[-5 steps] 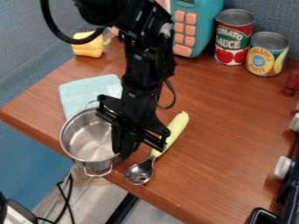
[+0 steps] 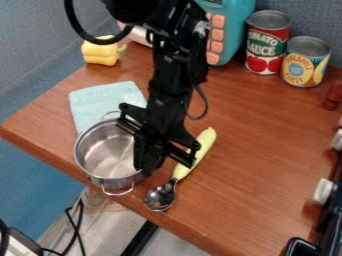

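Note:
My black gripper (image 2: 150,148) reaches down over the right side of a steel pot (image 2: 102,157) at the table's left front edge, its tip low by the pot's rim; whether the fingers are open or shut is hard to make out. A steel spoon with a yellow handle (image 2: 199,149) lies just right of the gripper. A light blue cloth (image 2: 96,100) lies behind the pot.
A tomato sauce can (image 2: 266,45), a second can (image 2: 305,62), a small red bottle (image 2: 333,97) and a teal toy (image 2: 225,30) stand at the back. A black appliance (image 2: 317,225) lines the right edge. The right-centre table (image 2: 261,140) is clear.
The arm has shifted slightly over the last second, its upper part moving a little; the gripper stays by the pot's right side. The pot has shifted slightly back and to the right with the gripper; the other objects look essentially unmoved.

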